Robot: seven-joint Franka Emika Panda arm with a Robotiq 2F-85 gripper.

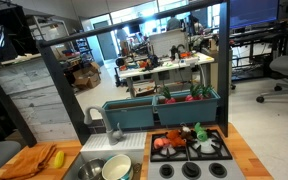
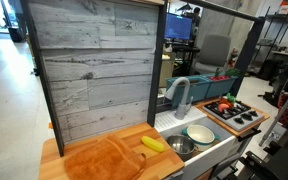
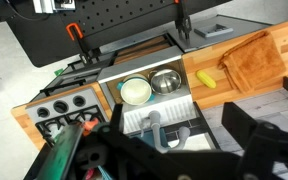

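Note:
Seen from above in the wrist view, my gripper stands open at the lower edge, its dark fingers wide apart with nothing held between them. A white-and-green bowl and a steel bowl sit side by side in the sink area. A yellow item, banana- or corn-like, lies on the wood beside an orange cloth. On the stove rest several toy foods, among them a green one and an orange one. The gripper shows in neither exterior view.
A grey faucet rises behind the sink. Blue-green bins with red and green items stand behind the counter. Dark frame posts and a plank wall border the worktop. Bare wood shows right of the stove.

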